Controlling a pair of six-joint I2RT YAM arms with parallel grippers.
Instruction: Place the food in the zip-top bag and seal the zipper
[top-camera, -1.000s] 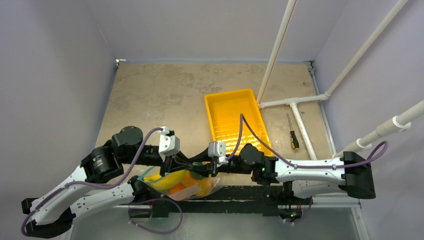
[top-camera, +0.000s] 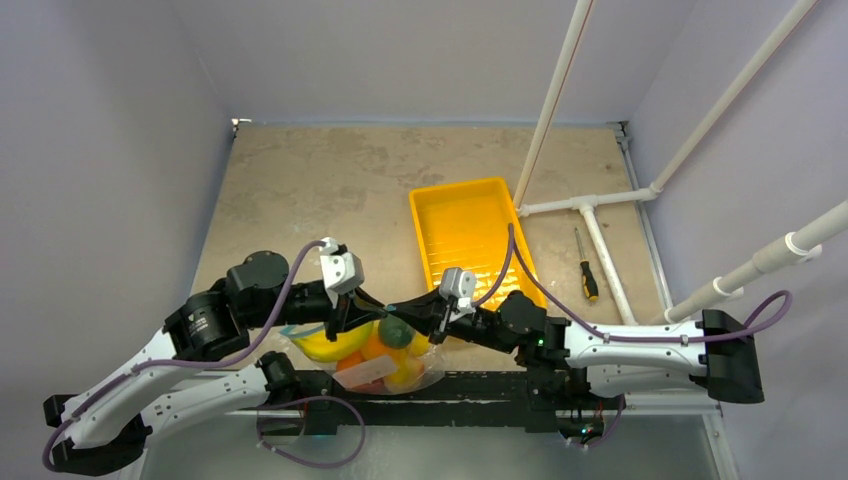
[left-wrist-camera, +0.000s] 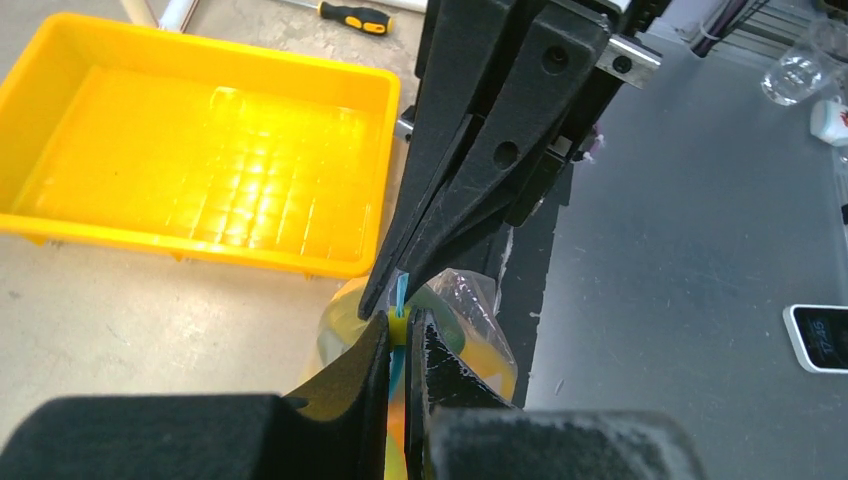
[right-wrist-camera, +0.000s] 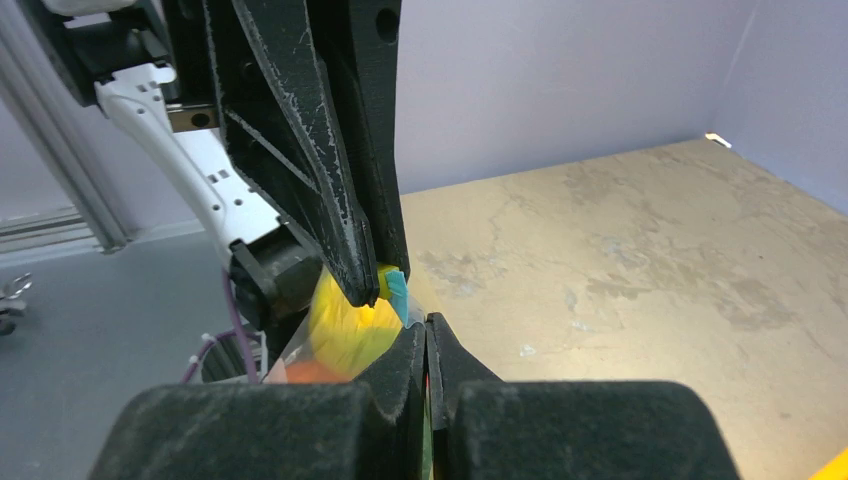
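Note:
The clear zip bag (top-camera: 425, 378) hangs below my two grippers, holding yellow food (top-camera: 325, 347), a dark green item (top-camera: 396, 332) and orange pieces. My left gripper is shut on the yellow zipper slider (left-wrist-camera: 398, 327) at the bag's top edge. A short blue seal end (right-wrist-camera: 398, 296) sticks out past that slider. Close by, my right gripper is shut with nothing between its fingers. The blue end lies outside them, to their left in the right wrist view. Most of the seal line is hidden by the fingers.
An empty yellow tray (top-camera: 470, 225) sits right behind the right gripper, and a screwdriver (top-camera: 587, 268) lies farther right by white pipes (top-camera: 605, 255). Bare board (top-camera: 320, 190) spreads out behind the left arm. The bag overhangs the black front edge (top-camera: 480, 390).
The fingers of my right gripper closed next to the yellow slider without catching the short blue seal end. My right gripper has shifted and tilted away.

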